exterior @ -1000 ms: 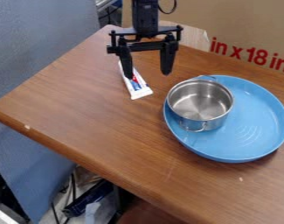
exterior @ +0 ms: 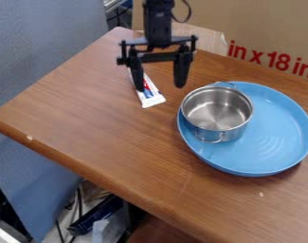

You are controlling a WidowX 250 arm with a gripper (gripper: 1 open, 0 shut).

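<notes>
My black gripper [exterior: 159,74] hangs over the back middle of the table, its two fingers spread apart with nothing seen between them. Beneath its left finger lies a white tube with red and blue print [exterior: 149,96]; whether the finger touches it I cannot tell. A steel pot [exterior: 217,112] stands on a blue plate [exterior: 267,154] at the right.
The wooden table [exterior: 93,133] is clear at the left and front. A cardboard box with red lettering [exterior: 263,38] stands at the back, and the table's left edge drops to a grey-blue surface and clutter below.
My gripper shifts slightly and stays spread above the tube. The pot, plate and tube look to be in the same places.
</notes>
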